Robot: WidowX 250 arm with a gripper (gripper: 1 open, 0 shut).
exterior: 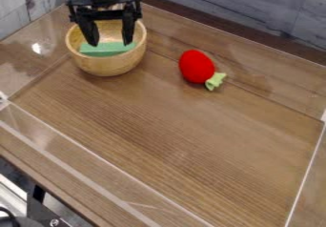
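Observation:
My gripper (pixel 105 29) is at the top left, open, its dark fingers reaching down into a wooden bowl (pixel 132 56). Inside the bowl lies a green block (pixel 106 50), just below the fingers; whether they touch it is unclear. To the right of the bowl, a red object (pixel 195 66) with a pale green tip rests on the wooden table.
The wooden table (pixel 192 154) is bare across the middle, front and right. A pale wall stands at the far left, and a dark object shows at the bottom left corner.

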